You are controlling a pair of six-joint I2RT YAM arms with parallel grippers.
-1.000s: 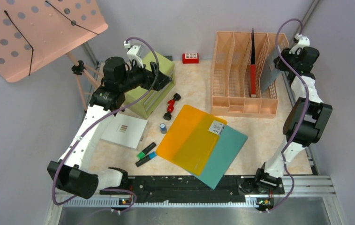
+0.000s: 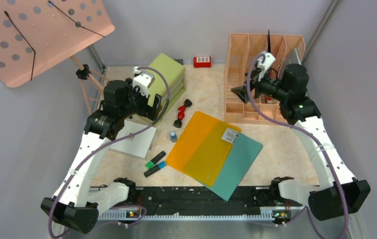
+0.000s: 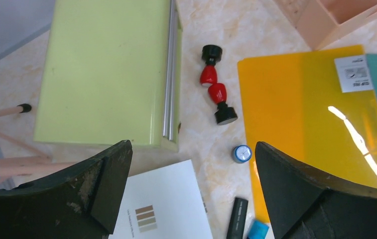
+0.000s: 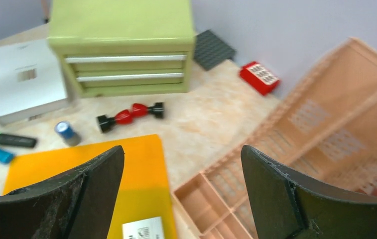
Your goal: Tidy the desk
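Yellow folder lies over a teal folder at the front centre, with markers, a small blue-topped cylinder and red-black objects to their left. A white box lies beside the green drawer unit. My left gripper hangs open over the left side, empty. My right gripper is open and empty above the front-left part of the pink file organizer, which holds a red item and a grey one, partly hidden.
A red device stands at the back beside a dark pad. The pink perforated stand rises at the far left. Bare desk shows between drawer unit and organizer, and at front right.
My right arm has swung left from the organizer's right side to above its middle. My left arm has drawn back and down, toward the left front.
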